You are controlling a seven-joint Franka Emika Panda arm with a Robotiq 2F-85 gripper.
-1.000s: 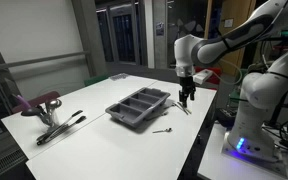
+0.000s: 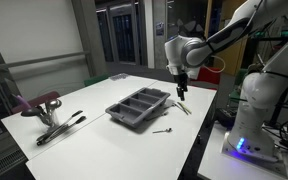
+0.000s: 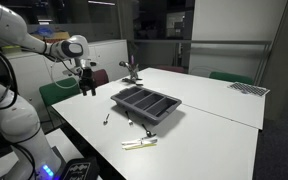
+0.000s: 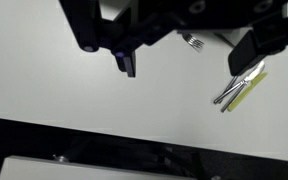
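Observation:
A grey compartment tray [image 3: 146, 103] stands on the white table, and its compartments look empty. In front of it several pieces of cutlery lie loose, among them a spoon-like piece [image 3: 106, 118]. A light-coloured group of cutlery with a yellow-green piece [image 3: 139, 144] lies nearest the second exterior camera. The wrist view shows a fork [image 4: 193, 41] and, to its right, the yellow-green piece [image 4: 246, 90] beside silver cutlery. My gripper is open above the table, its fingers [image 4: 129, 62] wide apart with nothing held. It hangs beyond the tray's right end in exterior view 1.
A holder with dark-handled utensils [image 2: 50, 112] stands at the table's left, with tongs [image 2: 72, 120] beside it. Much of the white table [image 2: 114, 155] is bare. Chairs [image 3: 54, 93] stand behind the table. The table edge runs across the wrist view.
Over the last second my arm has shifted slightly up and to the left in exterior view 1. The tray and cutlery look unmoved.

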